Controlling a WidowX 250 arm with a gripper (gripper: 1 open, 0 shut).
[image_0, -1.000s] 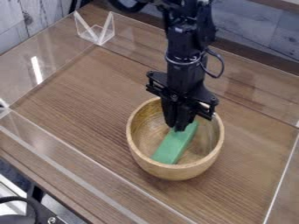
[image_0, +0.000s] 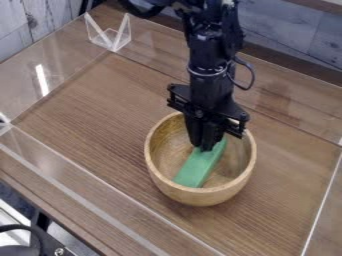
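My black gripper (image_0: 205, 134) points straight down over a tan oval bowl (image_0: 159, 160), its fingertips reaching into the back part of the bowl. A green elongated object (image_0: 198, 168) lies in the bowl, slanting from lower left to upper right, with its upper end under the gripper. Whether the fingers are open or shut on the green object cannot be made out.
The bowl stands on a wooden table (image_0: 80, 130) with free room to the left and right. A clear plastic piece (image_0: 110, 35) sits at the back left. Dark cables lie at the lower left corner.
The gripper has shifted very slightly at the bowl's back. The bowl and green object look nearly unchanged.
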